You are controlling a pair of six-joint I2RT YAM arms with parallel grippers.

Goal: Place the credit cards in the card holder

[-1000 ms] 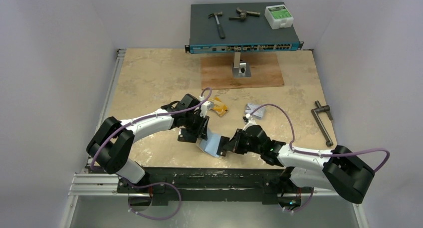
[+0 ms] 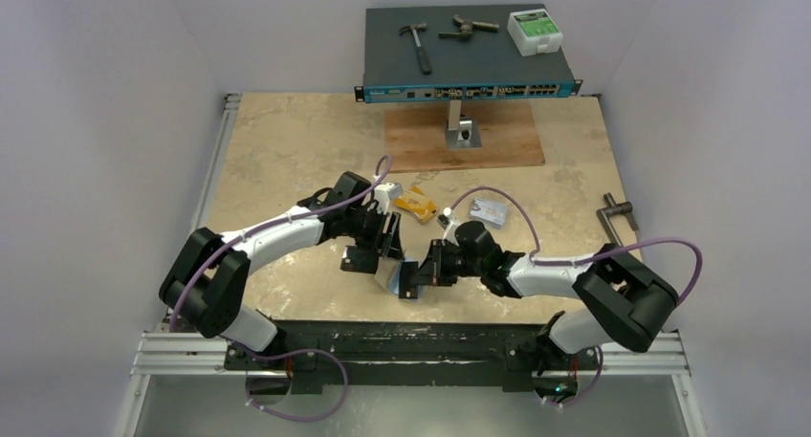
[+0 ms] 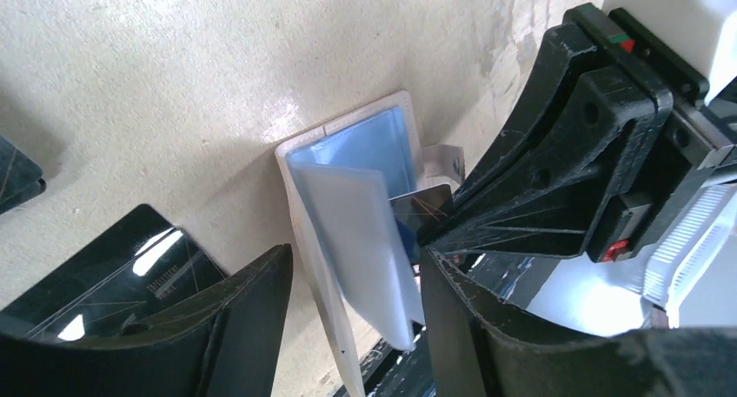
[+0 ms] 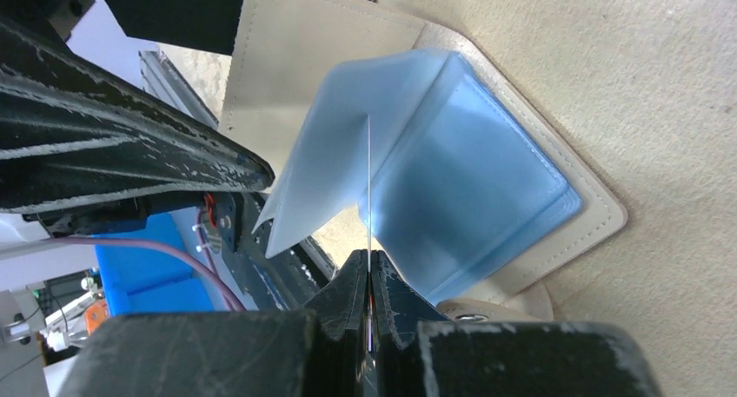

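Observation:
The beige card holder [image 2: 383,273] with blue sleeves [image 4: 469,188] lies unfolded near the table's front. One sleeve and the beige cover stand up between the fingers of my left gripper, which is open. A thin dark card [image 2: 409,281] is pinched in my right gripper [image 2: 427,273]; the right wrist view shows it edge-on, a fine line in front of the shut fingertips [image 4: 352,280]. In the left wrist view this card [image 3: 423,208] overlaps the blue sleeve; how far it sits inside cannot be told. Black cards [image 2: 360,259] lie left of the holder.
A yellow item [image 2: 416,204] and a pale packet [image 2: 489,212] lie behind the grippers. A metal tool [image 2: 618,219] rests at the right edge. The shelf [image 2: 459,59] carries hammers and a white box. The table's left rear is bare.
My right gripper has moved left with the card, bringing it over the holder's blue sleeves. The left gripper has shifted slightly up and left, and its fingers have opened.

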